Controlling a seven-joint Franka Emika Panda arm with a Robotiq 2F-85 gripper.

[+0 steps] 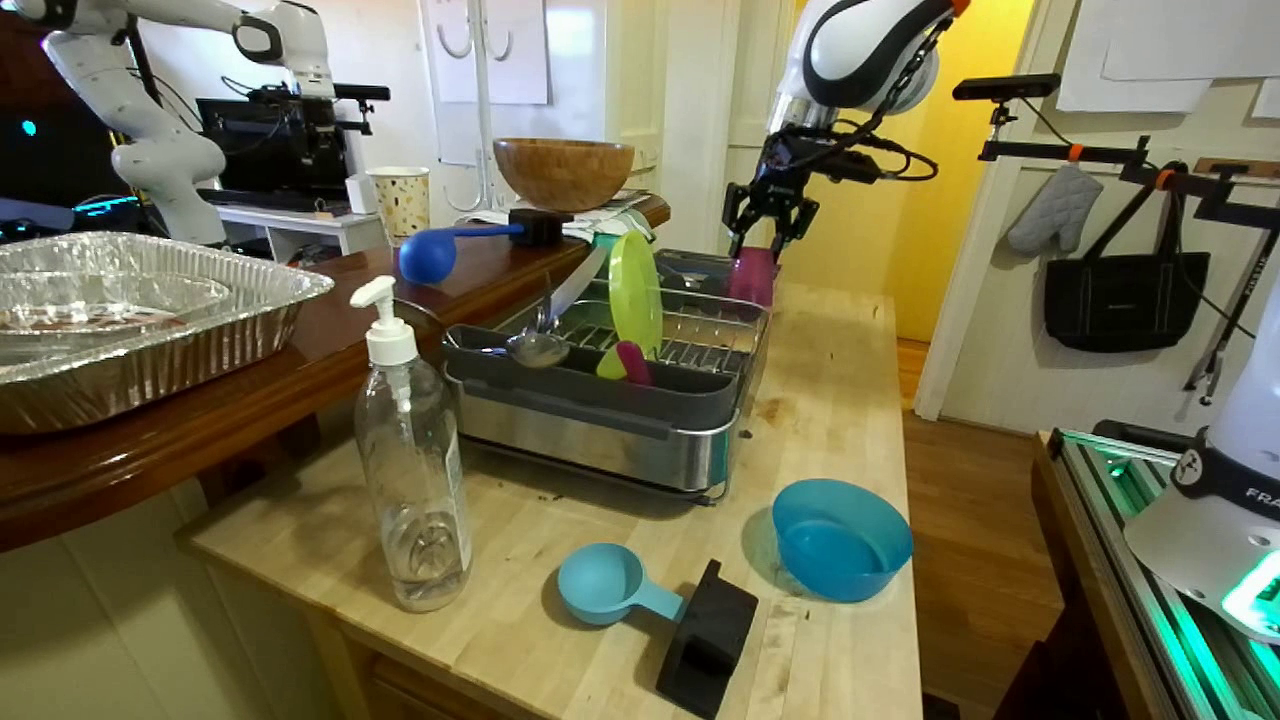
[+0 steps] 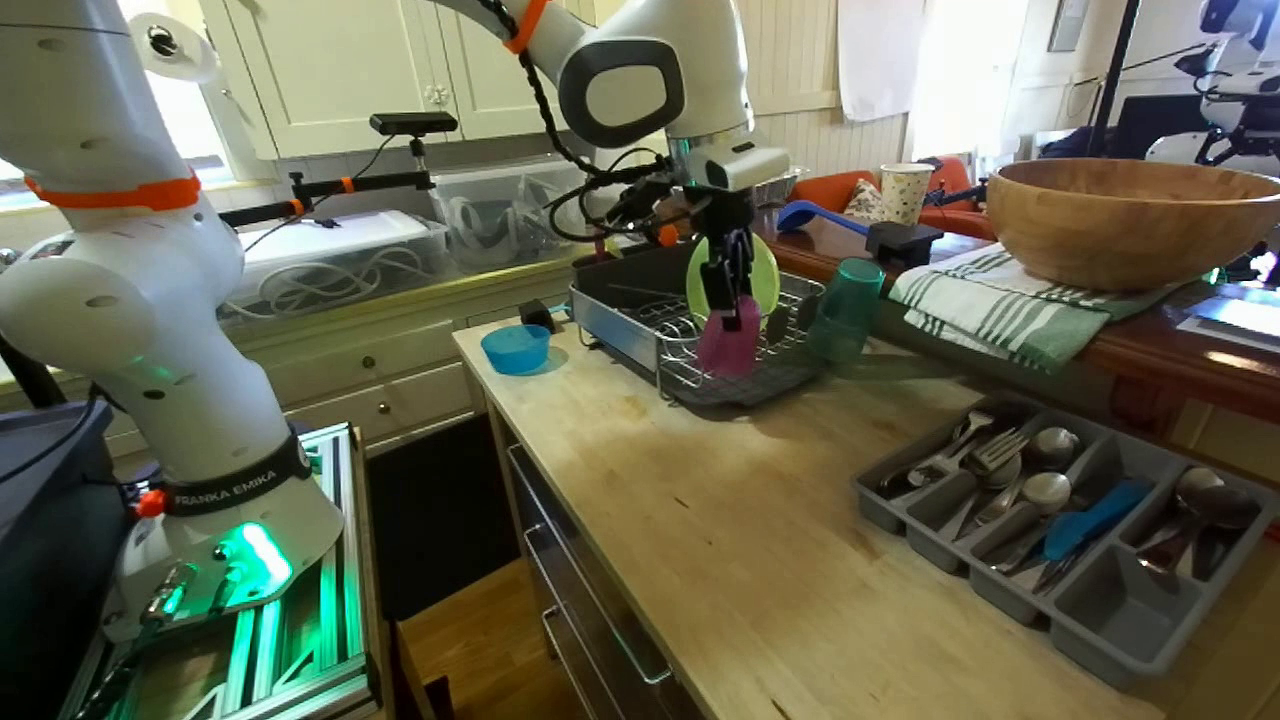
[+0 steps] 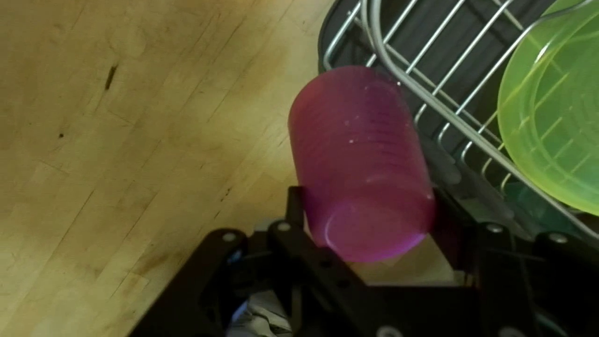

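Note:
A pink cup (image 3: pixel 359 151) is held bottom up between the two dark fingers of my gripper, which is shut on it. In exterior view 2 the pink cup (image 2: pixel 729 341) hangs under the gripper (image 2: pixel 727 300) at the near end of the dish rack (image 2: pixel 672 348). Exterior view 1 has the pink cup (image 1: pixel 752 277) at the rack's far end, below the gripper (image 1: pixel 768 234). From the wrist, the cup overlaps the rack's wire edge (image 3: pixel 449 115); whether they touch, I cannot tell. A green plate (image 1: pixel 635 294) stands upright in the rack.
On the counter are a blue bowl (image 1: pixel 842 540), a light-blue scoop (image 1: pixel 603 584), a soap bottle (image 1: pixel 414 480) and a grey cutlery tray (image 2: pixel 882 510). A teal cup (image 2: pixel 848 300) is beside the rack. Between rack and cutlery tray the wooden counter (image 2: pixel 684 492) is bare.

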